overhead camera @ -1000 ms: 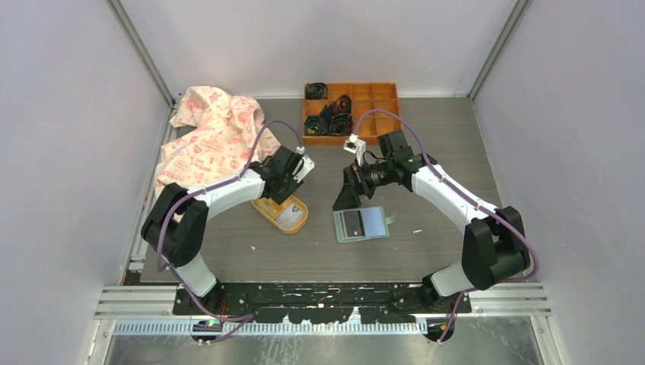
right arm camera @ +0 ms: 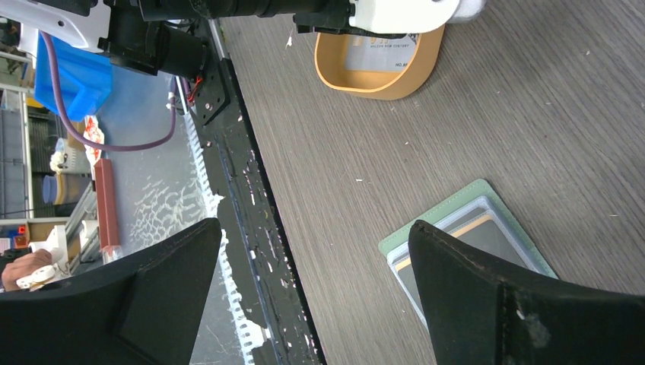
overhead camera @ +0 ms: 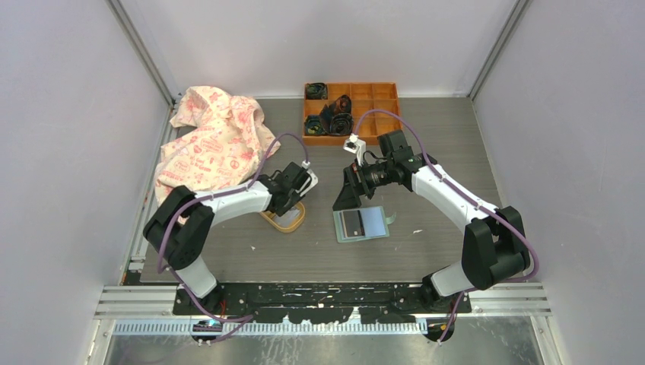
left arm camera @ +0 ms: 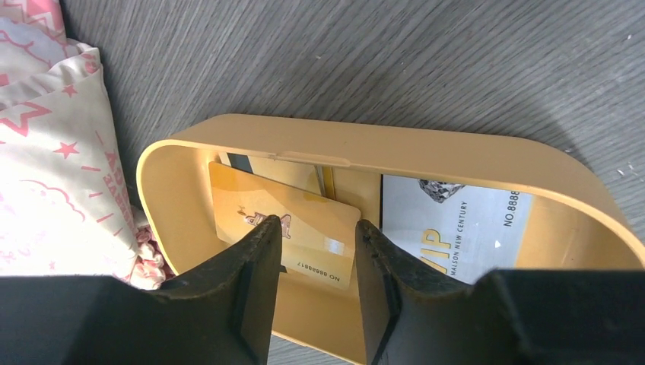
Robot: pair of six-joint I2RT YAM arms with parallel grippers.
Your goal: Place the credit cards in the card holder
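A yellow oval tray [overhead camera: 301, 220] holds the cards. In the left wrist view, a yellow card [left arm camera: 285, 209] lies tilted at one end and a white VIP card [left arm camera: 464, 220] at the other; edges of more cards show beneath the yellow one. My left gripper is over the tray, fingers partly apart, with the yellow card visible between and below the tips; no grip on it shows. The card holder [overhead camera: 340, 237], pale green with clear pockets and a dark card inside, lies flat on the table. Beside it my right gripper stands open and empty.
A patterned cloth [overhead camera: 213, 141] lies crumpled left of the tray. At the back stands an orange compartment box [overhead camera: 373, 104] with dark rolled items. Bare table [overhead camera: 319, 255] separates the tray from the card holder.
My left gripper has come forward over the tray, covering more of it. Most recently the tray has shifted slightly back and left. The right arm and card holder are still.
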